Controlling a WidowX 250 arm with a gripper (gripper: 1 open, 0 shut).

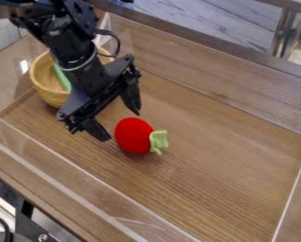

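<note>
My gripper [116, 110] hangs over the table at center-left, its black fingers apart on either side above a red plush strawberry or tomato [135, 135] with a pale green top, which lies on the wooden table. One finger reaches down just left of it, the other stands behind it. Nothing shows held between the fingers. Behind the arm, at the upper left, is a yellow bowl [44, 78] with a green item inside, partly hidden by the arm.
The wooden table [229, 161] is clear to the right and front. A metal frame stands at the top right. Dark cables show at the lower left.
</note>
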